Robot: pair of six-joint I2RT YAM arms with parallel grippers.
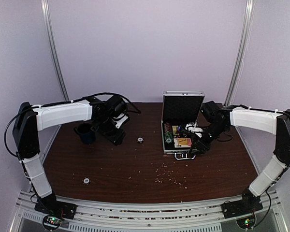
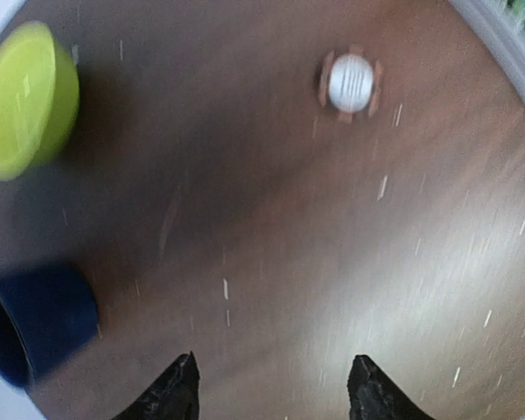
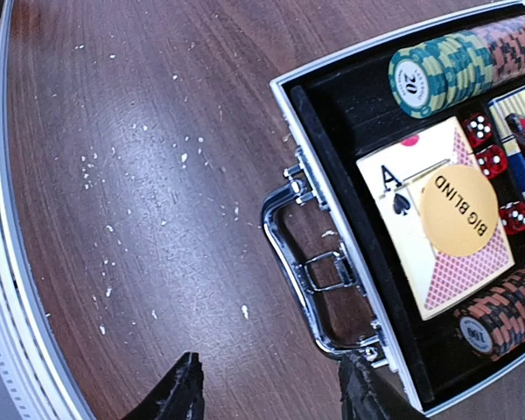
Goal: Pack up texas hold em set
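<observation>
The silver case [image 1: 168, 151] stands with its lid [image 1: 182, 108] up. Inside it, the right wrist view shows green chips [image 3: 442, 74], a playing-card pack [image 3: 437, 271] under a yellow BIG BLIND button [image 3: 459, 207], red dice [image 3: 492, 161] and red-black chips [image 3: 507, 315]. One chip [image 1: 140, 140] lies left of the case, and another [image 1: 86, 181] lies near the front left. My left gripper is open above the table, nothing between its fingers. Beside the case's front handle [image 3: 289, 262], my right gripper is open and empty too.
A dark blue mug [image 2: 48, 319] and a yellow-green bowl [image 2: 31, 101] stand at the left. Small pale flecks [image 1: 164, 174] are scattered in front of the case. The middle of the table is mostly bare.
</observation>
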